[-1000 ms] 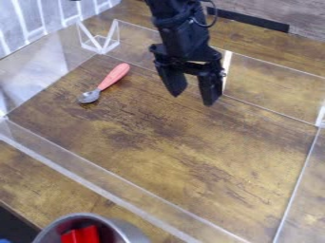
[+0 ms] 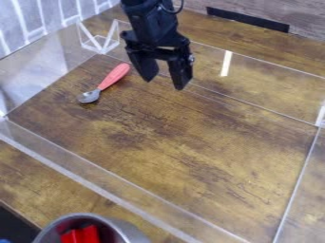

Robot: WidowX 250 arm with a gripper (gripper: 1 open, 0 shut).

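My black gripper (image 2: 162,69) hangs over the back of the wooden work area, open, with its two fingers pointing down and nothing seen between them. Left of it lies a spoon (image 2: 113,78) with a pink handle and a metal bowl toward the front left, apart from the fingers.
Clear low walls surround the wooden surface (image 2: 191,161), whose middle and right are bare. A metal bowl (image 2: 122,231) holding red items (image 2: 79,235) stands at the bottom left edge, partly out of view. A white rail runs at the back left.
My gripper has moved left and slightly up, toward the side where the spoon lies. The spoon and bowl have not moved.
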